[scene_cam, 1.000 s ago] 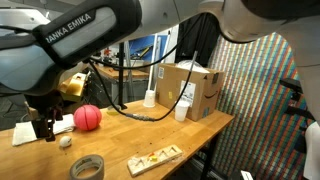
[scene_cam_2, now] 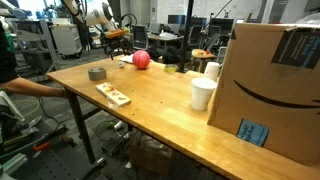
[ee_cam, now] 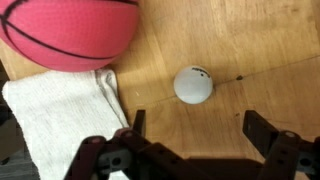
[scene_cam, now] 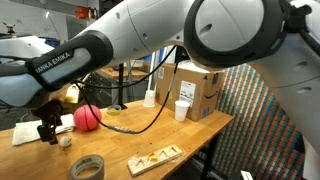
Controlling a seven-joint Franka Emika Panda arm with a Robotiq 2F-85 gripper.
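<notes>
My gripper is open above the wooden table, its two dark fingers spread at the bottom of the wrist view. Ahead of the gap between them sits a small white ball (ee_cam: 193, 85), apart from both fingers. A red ball (ee_cam: 75, 28) with dark seams lies at the upper left there, and a white cloth (ee_cam: 62, 118) below it. From exterior view 1, the gripper (scene_cam: 52, 130) hangs low at the table's left side, near the small white ball (scene_cam: 65, 142) and the red ball (scene_cam: 87, 118).
A grey tape roll (scene_cam: 87, 167) and a pale wooden tray (scene_cam: 154, 160) lie along the table's near side. White cups (scene_cam_2: 201, 94) and a large cardboard box (scene_cam_2: 265, 85) stand toward the other end. The table's middle is mostly clear.
In exterior view 1 my gripper has moved to the right and lower, closer to the small white ball. The objects on the table stay where they were.
</notes>
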